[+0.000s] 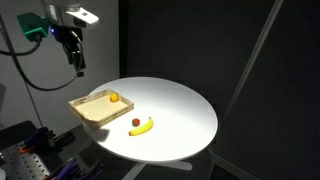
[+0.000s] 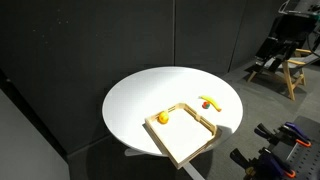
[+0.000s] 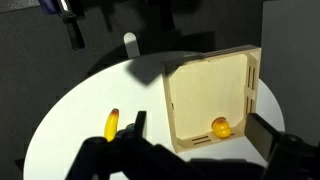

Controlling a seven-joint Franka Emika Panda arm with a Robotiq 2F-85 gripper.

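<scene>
A yellow banana lies on the round white table, with a small round red fruit beside it. Inside a shallow wooden tray sits an orange fruit. High above the table's left side hangs my gripper, well apart from everything. The wrist view looks down past its spread, open fingers, with no object visible between them. There the banana shows at left and the orange fruit in the tray's corner; the red fruit cannot be made out, probably behind a finger.
The tray stands near the table's edge on the arm's side. Most of the white tabletop is bare. A wooden chair stands on the floor away from the table, and dark curtains hang behind.
</scene>
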